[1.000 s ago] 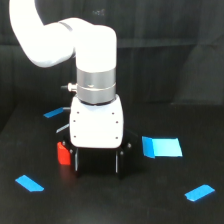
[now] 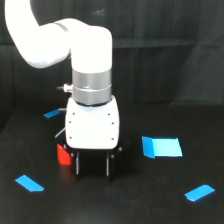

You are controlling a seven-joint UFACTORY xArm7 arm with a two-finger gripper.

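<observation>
A small red object (image 2: 64,155) sits on the dark surface, just left of my gripper and partly covered by it. The gripper (image 2: 93,170) points downward under its white housing. Its thin dark fingers show faintly against the black background and look apart, with nothing visible between them. Whether the left finger touches the red object is unclear. Farther right lies a light-blue square (image 2: 167,147) with a darker blue strip (image 2: 148,147) along its left side.
Blue tape pieces mark the surface at the front left (image 2: 29,184), the front right (image 2: 200,192) and the back left (image 2: 54,113). A dark curtain (image 2: 165,50) hangs behind. Between the gripper and the front-right tape the surface looks clear.
The arm and gripper have shifted slightly left and a little lower in the view, covering more of the red object. The blue square and the tape pieces have stayed put.
</observation>
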